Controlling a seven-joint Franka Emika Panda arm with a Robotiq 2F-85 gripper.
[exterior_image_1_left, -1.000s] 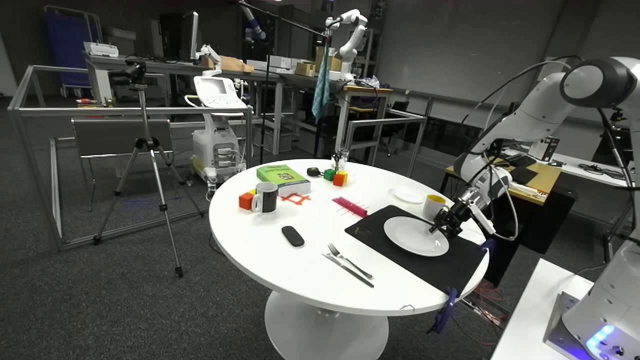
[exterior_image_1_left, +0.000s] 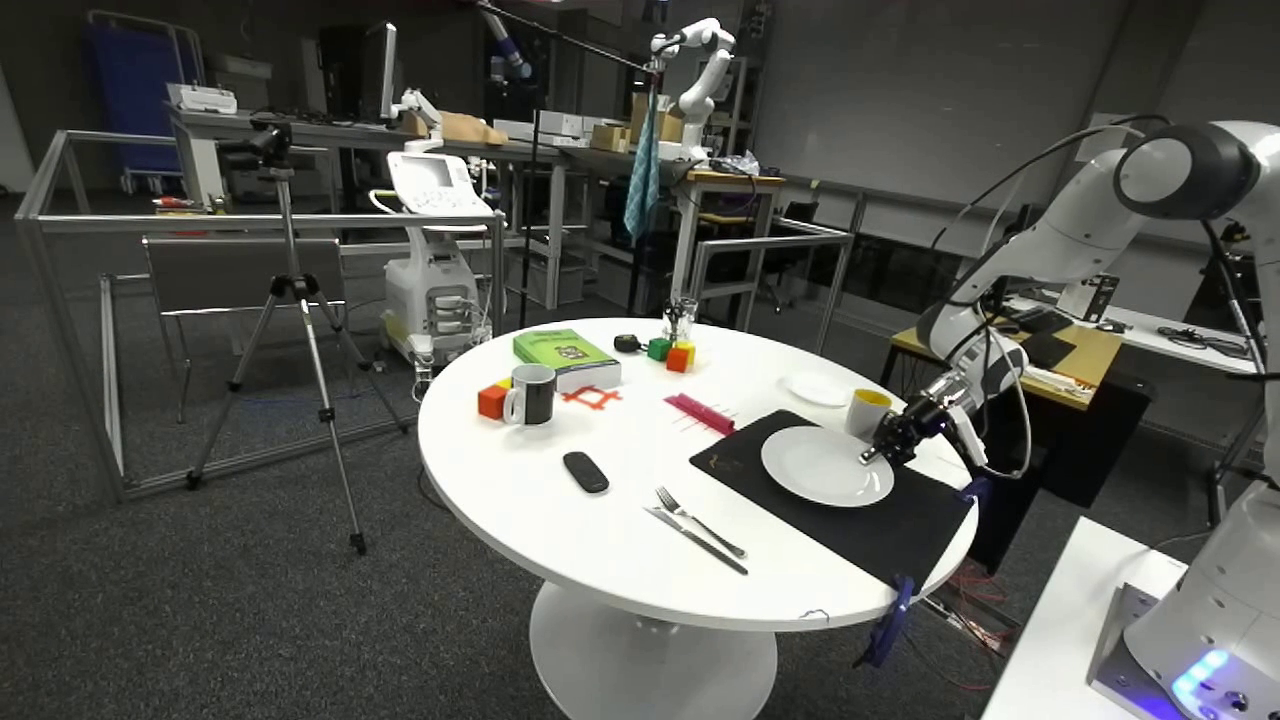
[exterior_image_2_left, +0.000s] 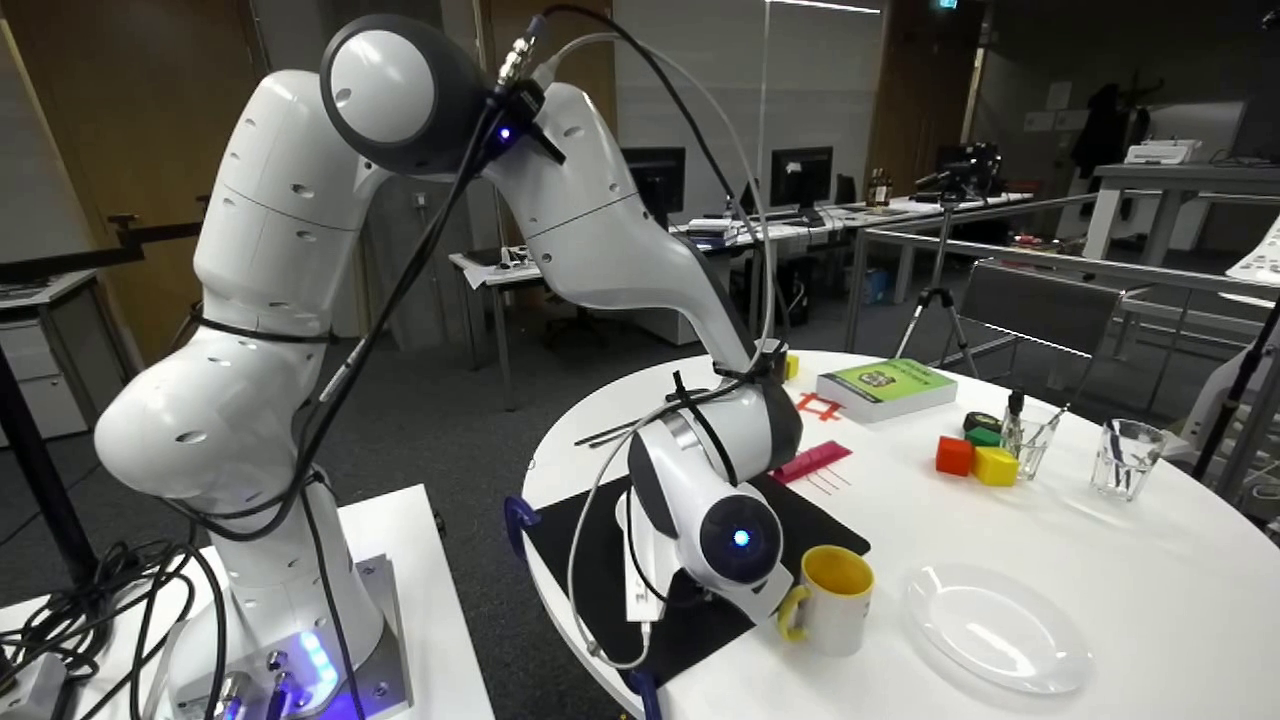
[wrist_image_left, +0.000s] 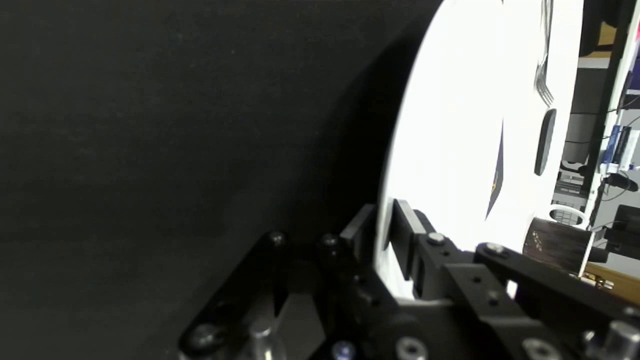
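Observation:
A white plate (exterior_image_1_left: 818, 470) is over the black mat (exterior_image_1_left: 894, 534) at the table's right side. My gripper is shut on the plate's rim, one finger (wrist_image_left: 361, 231) on each side of it in the wrist view. A dark shadow lies on the mat along the plate's edge there; how far the plate is off the mat, I cannot tell. From exterior view 2, the arm's end (exterior_image_2_left: 720, 516) hides the fingers. Close beside the gripper stands a white mug with a yellow inside (exterior_image_2_left: 834, 606).
A clear plate (exterior_image_2_left: 998, 626) lies beyond the white mug. A fork (exterior_image_1_left: 699, 521) and a knife (exterior_image_1_left: 696, 540) lie left of the mat, a black mouse (exterior_image_1_left: 585, 472) farther off. Blue clamps (exterior_image_1_left: 890, 624) grip the table edge. The table's front left is clear.
The plate has shifted slightly left and up in exterior view 1, while the arm's end has tilted a little. My gripper stays at its rim. Other table objects stand as before.

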